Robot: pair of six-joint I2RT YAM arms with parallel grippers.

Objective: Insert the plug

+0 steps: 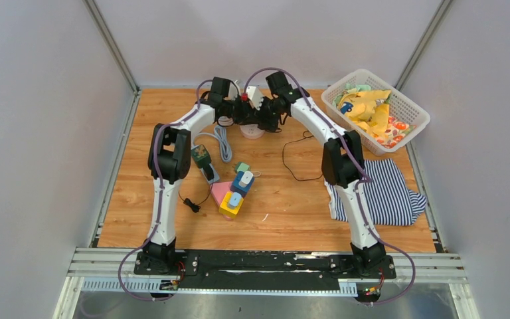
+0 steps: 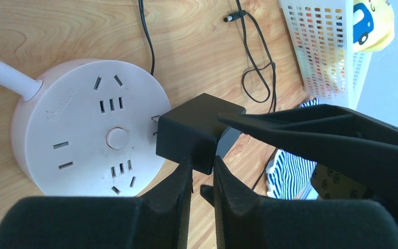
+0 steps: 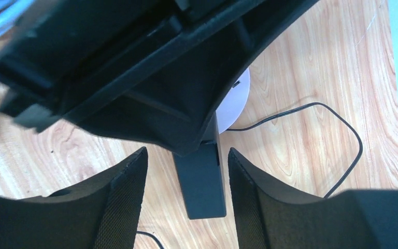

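Observation:
The round white socket (image 2: 88,129) fills much of the left wrist view. At its right side is a black plug adapter (image 2: 186,129), with metal prongs showing at the socket's slots. My left gripper is shut on the adapter's lower corner. My right gripper stands part open above the adapter (image 3: 199,189) in the right wrist view, its fingers either side with gaps showing. In the top view both grippers meet over the socket (image 1: 252,133), hiding most of it.
A white basket (image 1: 412,129) of plush toys is at the back right, a striped cloth (image 1: 385,199) below it. Blocks (image 1: 232,206), a coiled blue cable (image 1: 224,149) and thin black cords lie on the table. The front middle right is fairly clear.

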